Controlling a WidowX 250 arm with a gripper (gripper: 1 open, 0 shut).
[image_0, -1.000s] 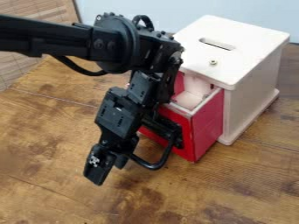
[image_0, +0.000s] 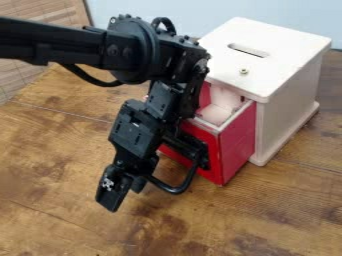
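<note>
A pale wooden box (image_0: 287, 105) with a slot in its lid and a small brass knob stands at the upper right. A red-fronted drawer (image_0: 230, 150) sticks out of its left side, with pale rounded pieces (image_0: 225, 105) inside. My black gripper (image_0: 112, 190) hangs angled down to the left in front of the drawer, above the table, its arm partly hiding the drawer. Whether its fingers are open or shut is unclear from this angle.
The wooden table (image_0: 80, 220) is clear in the foreground and left. A white surface and a woven mat lie along the back edge.
</note>
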